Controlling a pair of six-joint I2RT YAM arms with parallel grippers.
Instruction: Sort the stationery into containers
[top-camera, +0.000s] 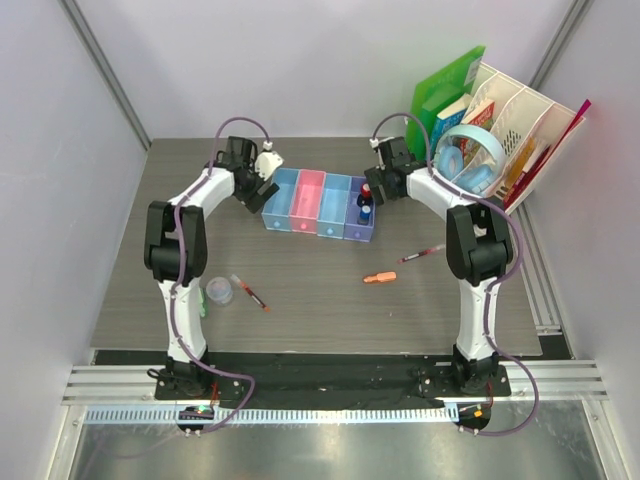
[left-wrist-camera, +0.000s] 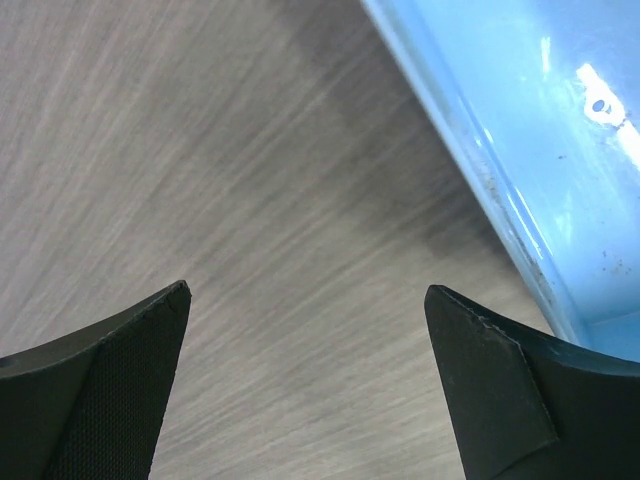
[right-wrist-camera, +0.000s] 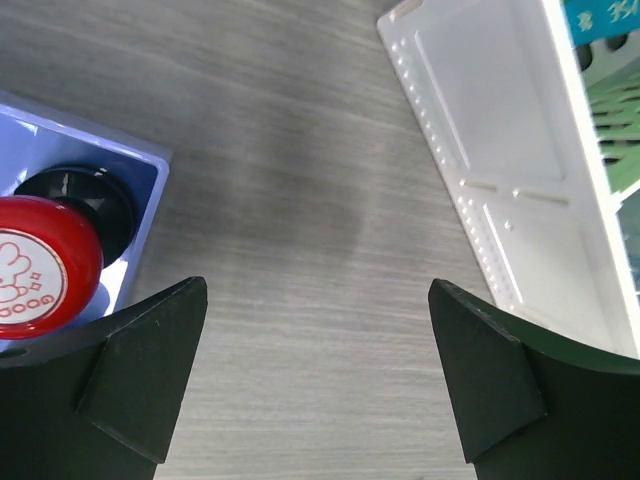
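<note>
The divided organizer has blue (top-camera: 280, 200), pink (top-camera: 306, 202), blue and purple compartments. In its purple compartment (top-camera: 353, 231) stand a red-topped stamp (top-camera: 366, 194) and a blue-capped bottle (top-camera: 364, 214). My left gripper (top-camera: 262, 194) is open beside the organizer's left end; its wrist view shows bare table between the fingers and the blue wall (left-wrist-camera: 480, 160) to the right. At the right end my right gripper (top-camera: 380, 186) hangs open, nothing between its fingers. An orange highlighter (top-camera: 380, 277) and two red-tipped pens, one right (top-camera: 421, 254) and one left (top-camera: 255, 297), lie on the table.
A white file rack (top-camera: 520, 115) with books and headphones (top-camera: 470, 150) stands at the back right, near my right arm. A round clear container (top-camera: 219, 291) sits front left, a green item (top-camera: 202, 303) next to it. The table's front middle is clear.
</note>
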